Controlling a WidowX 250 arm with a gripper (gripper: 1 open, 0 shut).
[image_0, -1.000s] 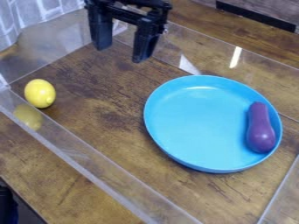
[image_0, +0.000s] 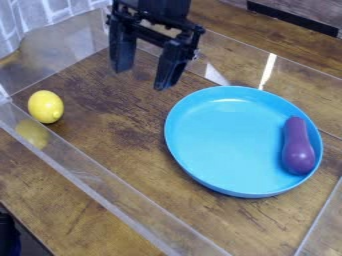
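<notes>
My dark gripper (image_0: 146, 62) hangs at the top middle of the camera view, open, its two fingers apart with nothing seen between them. A purple eggplant (image_0: 299, 146) lies on the right side of a large blue plate (image_0: 221, 145), below and right of the gripper. A yellow lemon-like object (image_0: 46, 106) sits at the far left, below and left of the gripper.
Clear plastic walls (image_0: 107, 187) edge the wooden surface (image_0: 114, 130) along the left and lower left and at the back. The wood between the yellow object and the plate is bare.
My gripper has moved a little down in the view and stays open. The plate, eggplant and yellow object have not moved.
</notes>
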